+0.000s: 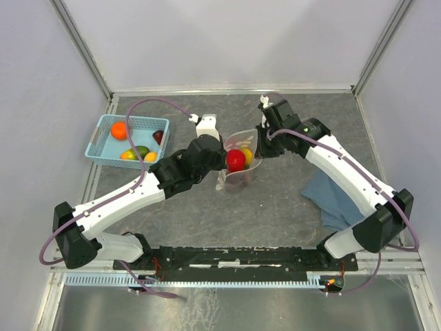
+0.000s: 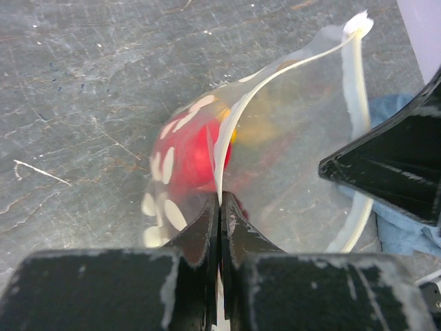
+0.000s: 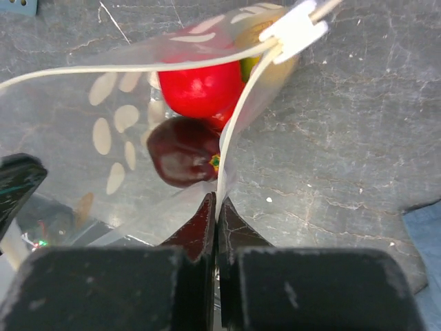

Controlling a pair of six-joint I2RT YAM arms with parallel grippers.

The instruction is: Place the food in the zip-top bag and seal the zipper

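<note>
The zip top bag [image 1: 241,178] stands mid-table, holding a red round item [image 3: 196,89], a dark red item [image 3: 180,148] and something yellow. My left gripper is shut on one rim of the bag. My right gripper is shut at the other rim, whose white edge runs down to its fingertips. A white slider [image 3: 293,31] sits at a corner of the bag.
A blue basket [image 1: 103,145] with several pieces of food is at the back left. A blue cloth [image 1: 331,200] lies on the right of the table. The front middle of the table is clear.
</note>
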